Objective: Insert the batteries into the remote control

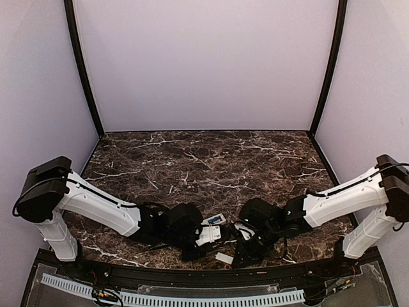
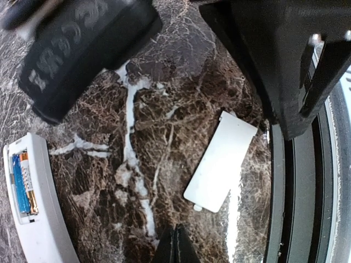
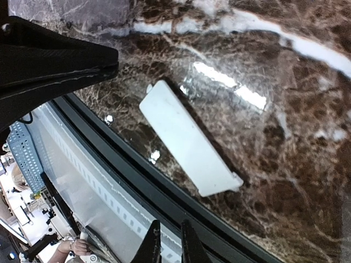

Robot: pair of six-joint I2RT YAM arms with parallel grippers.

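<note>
The white remote control (image 2: 45, 219) lies at the left of the left wrist view, its battery compartment uncovered. A blue battery (image 2: 21, 183) and an orange-and-white battery (image 2: 28, 181) lie side by side in it. Apart from the remote, the white battery cover rests flat on the marble table, near the front edge; the right wrist view shows the same cover (image 3: 186, 139). My left gripper is shut, nothing visible between its fingertips. My right gripper is part open above the front rail, beside the cover, its gap empty.
Dark front rails (image 2: 279, 192) run close beside the cover. Both arms crowd the front middle, with parts of the right arm's gripper looming in the left wrist view. The rear of the marble table (image 1: 211, 160) is clear.
</note>
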